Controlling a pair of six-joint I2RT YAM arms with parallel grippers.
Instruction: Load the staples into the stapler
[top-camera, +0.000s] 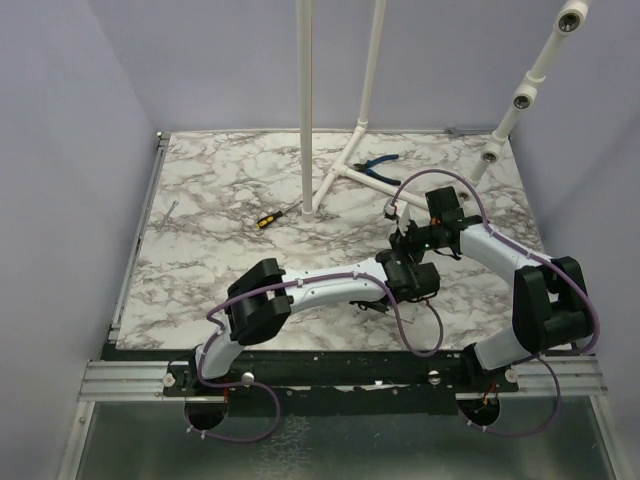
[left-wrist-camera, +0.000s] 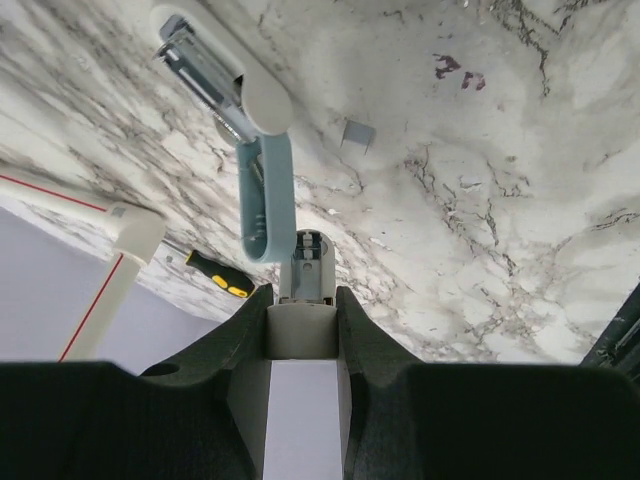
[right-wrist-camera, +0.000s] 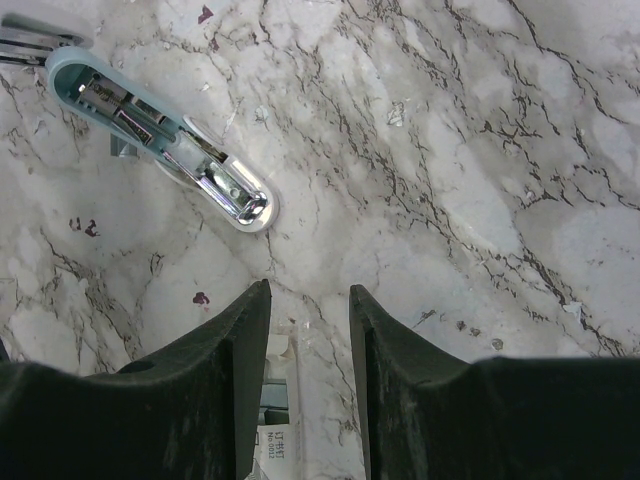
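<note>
The stapler lies swung wide open. In the left wrist view its blue-grey section (left-wrist-camera: 266, 200) joins a pale part with a metal channel (left-wrist-camera: 200, 75). My left gripper is shut on a pale piece with a metal tip, separate from the stapler. A short grey piece with thin legs, like a strip of staples (left-wrist-camera: 358, 132), rests on the table beside it. My right gripper stands open, its fingers apart and nothing gripped. From there the open stapler (right-wrist-camera: 235, 190) shows at the upper left, its metal channel facing up. The arms mostly hide the stapler from above.
A small box (right-wrist-camera: 278, 440) with a printed label lies below the right gripper's left finger. Farther back are a screwdriver (top-camera: 270, 217), blue pliers (top-camera: 370, 170) and a white pipe frame (top-camera: 330, 180). The table's left side is mostly clear.
</note>
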